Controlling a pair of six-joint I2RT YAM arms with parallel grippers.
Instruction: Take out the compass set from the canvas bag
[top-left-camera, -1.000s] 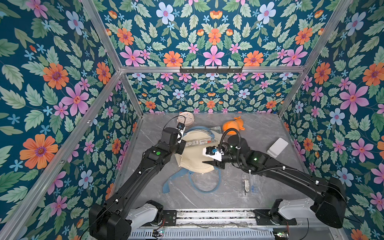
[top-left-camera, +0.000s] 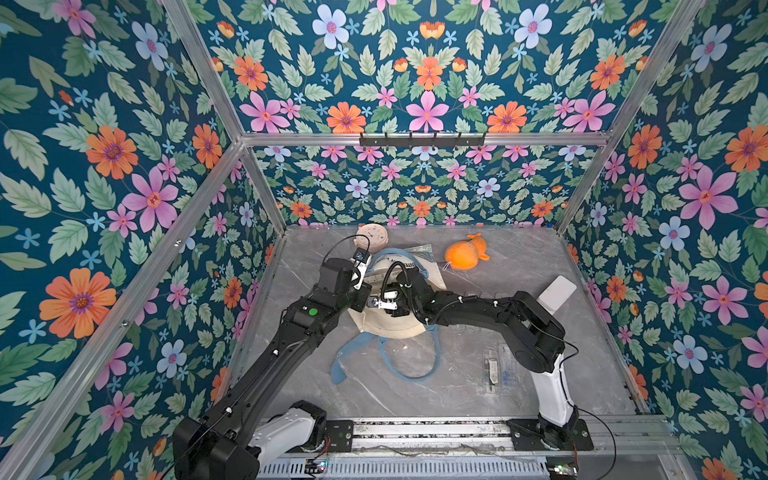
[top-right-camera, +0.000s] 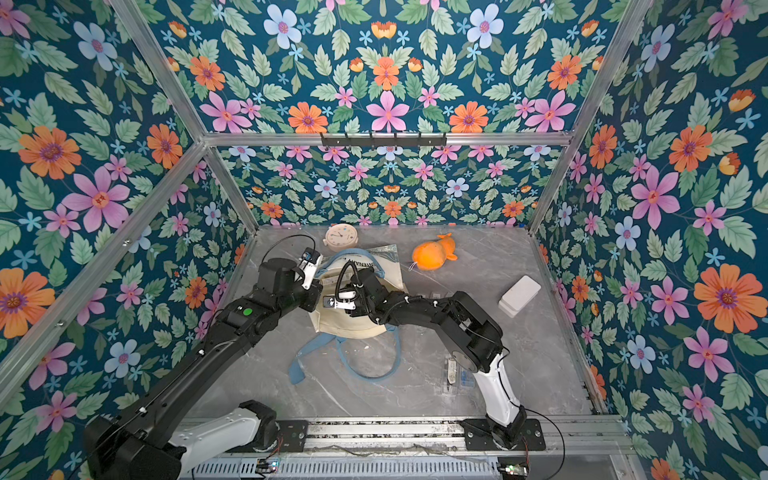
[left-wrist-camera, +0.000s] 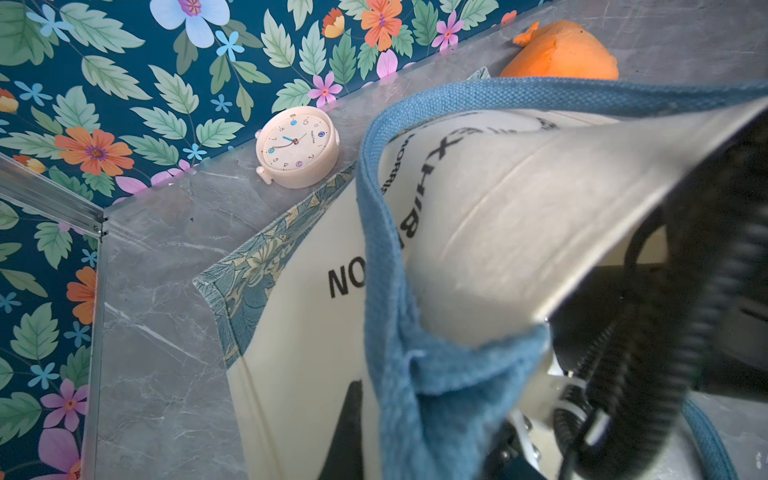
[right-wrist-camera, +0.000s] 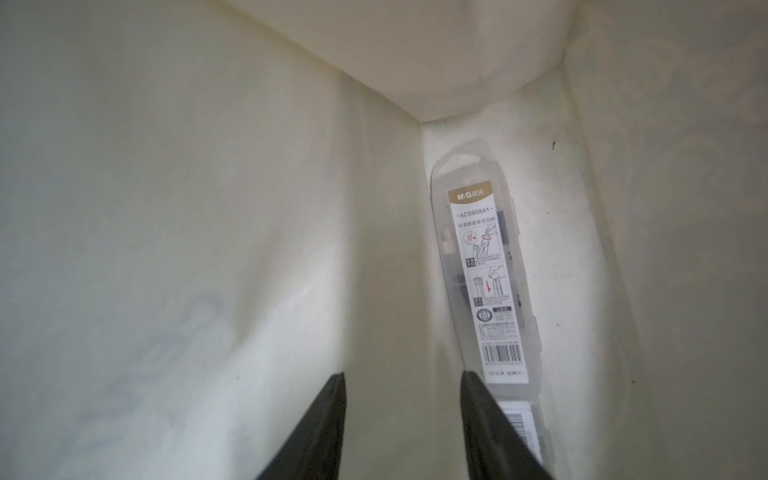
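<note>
The cream canvas bag with blue straps lies mid-table, its mouth held open. Inside, in the right wrist view, a clear plastic case with a white instruction label, seemingly the compass set, rests along the bottom crease. My right gripper is inside the bag, fingers parted, nothing between them, short of the case's near end. At the bag's left rim my left gripper is shut on the canvas edge by the strap; its fingertips are mostly hidden behind the fabric.
Inside the bag a second labelled pack lies just below the case. A pink clock and an orange toy stand behind the bag. A white box and clear packages lie to the right.
The right arm has swung left and down, from beside the bag to inside its mouth. The left gripper and bag have shifted only slightly.
</note>
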